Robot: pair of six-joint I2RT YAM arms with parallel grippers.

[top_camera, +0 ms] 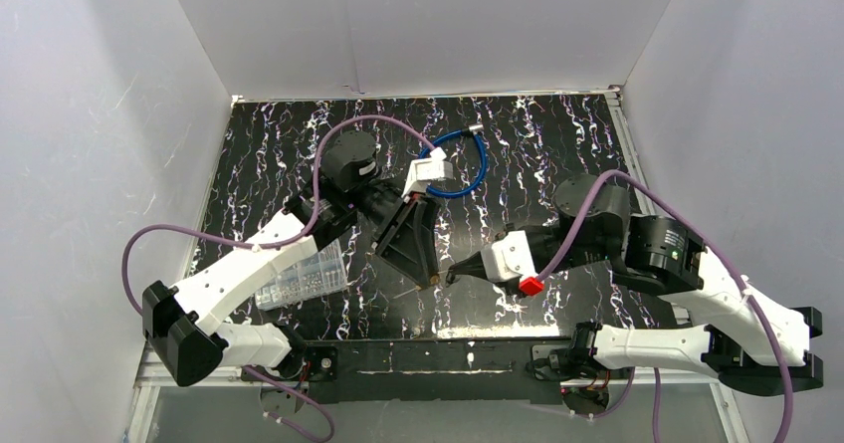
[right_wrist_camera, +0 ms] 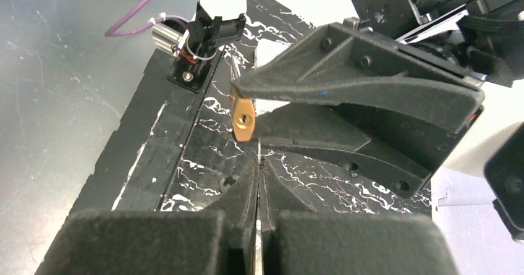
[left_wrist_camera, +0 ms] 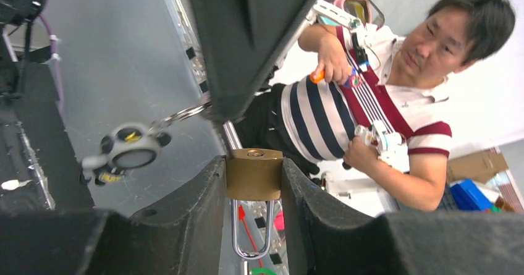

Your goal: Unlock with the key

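In the left wrist view a brass padlock (left_wrist_camera: pixel 254 175) sits between the fingers of my left gripper, its shackle (left_wrist_camera: pixel 252 250) hanging below. My right gripper is shut on a thin key (right_wrist_camera: pixel 259 149), whose blade sticks out past the fingertips. From the right wrist the padlock's keyhole face (right_wrist_camera: pixel 243 120) looks back at me, with the key's tip a little right of and below the hole. Whether the tip touches the brass cannot be told. A grey figure keychain (left_wrist_camera: pixel 128 148) dangles from the right gripper. Seen from above, the fingertips nearly meet.
A clear compartment box (top_camera: pixel 304 276) lies beneath the left arm, and a blue cable loop (top_camera: pixel 482 169) lies behind the grippers. The dark marbled table is bare to the right rear. A person (left_wrist_camera: pixel 377 83) is visible beyond the bench.
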